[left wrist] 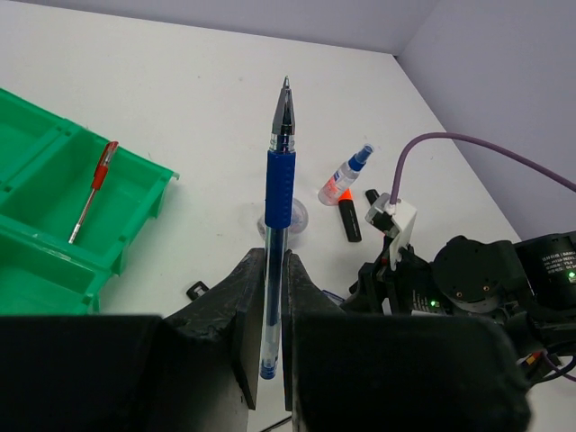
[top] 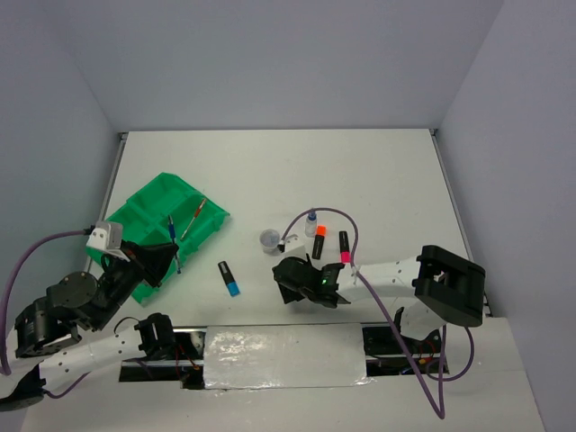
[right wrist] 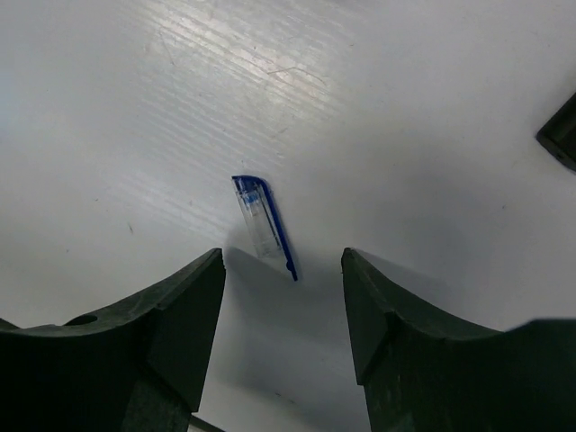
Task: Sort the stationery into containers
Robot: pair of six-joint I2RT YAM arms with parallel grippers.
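A blue pen (left wrist: pixel 280 189) stands upright, its metal tip up, with my left gripper shut on its clear lower part. In the top view the pen (top: pixel 172 231) appears over the green compartment tray (top: pixel 151 188). A red pen (left wrist: pixel 94 192) lies inside one compartment. My right gripper is open, low over the table. A small clear cap with a blue clip (right wrist: pixel 259 216) lies on the white surface, just ahead of the gap between its fingertips.
Near the right arm lie an orange-ended marker (top: pixel 319 241), a pink-ended marker (top: pixel 344 245), a blue-topped bottle (top: pixel 310 224) and a round clear container (top: pixel 270 239). A blue-ended marker (top: pixel 229 278) lies between the arms. The far table is clear.
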